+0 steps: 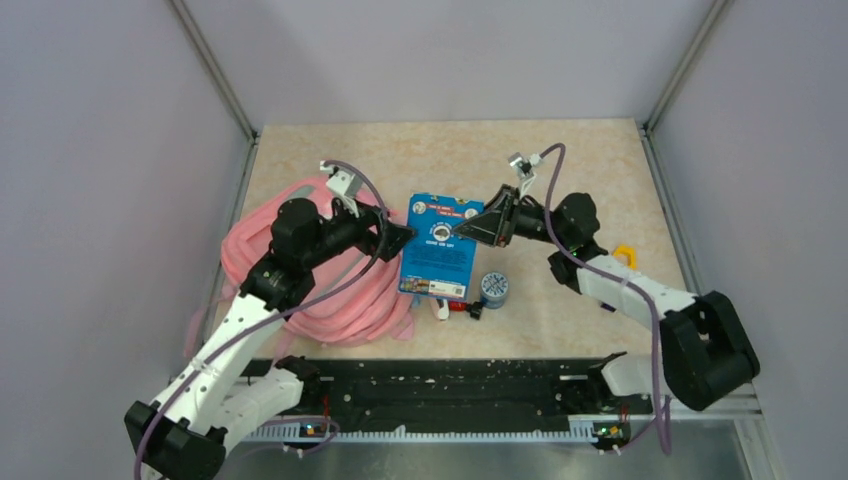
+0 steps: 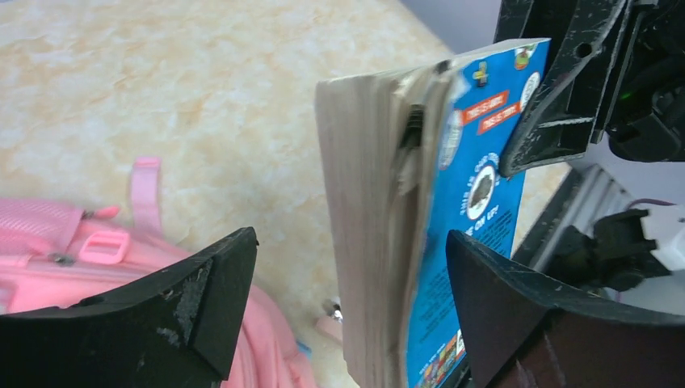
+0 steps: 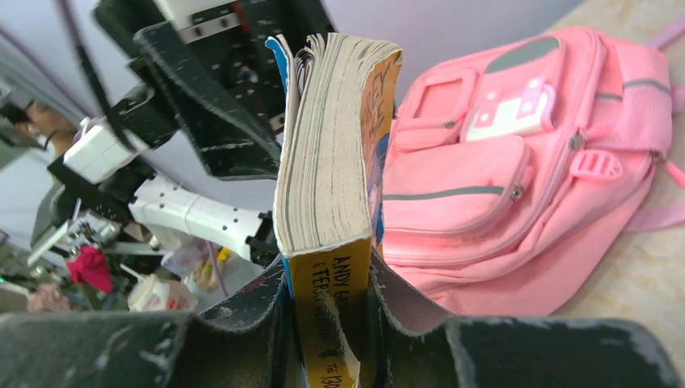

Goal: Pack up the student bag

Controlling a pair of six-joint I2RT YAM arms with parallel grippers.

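Observation:
A thick blue-covered book point(image 1: 437, 250) hangs above the table between the two arms. My right gripper point(image 1: 462, 232) is shut on the book, near its yellow spine point(image 3: 327, 299) in the right wrist view. My left gripper stands open; the book's page edges point(image 2: 367, 202) lie between its spread fingers, with gaps on the near side. To the left, beneath my left arm, lies the pink bag point(image 1: 345, 290), partly covered by that arm. The right wrist view shows the bag's point(image 3: 493, 170) front pockets behind the book.
A round blue tin point(image 1: 494, 288) stands right of the book. Small red and black items point(image 1: 465, 306) poke out under the book's lower edge. A yellow object point(image 1: 626, 255) lies at the right, by the right arm. The back of the table is clear.

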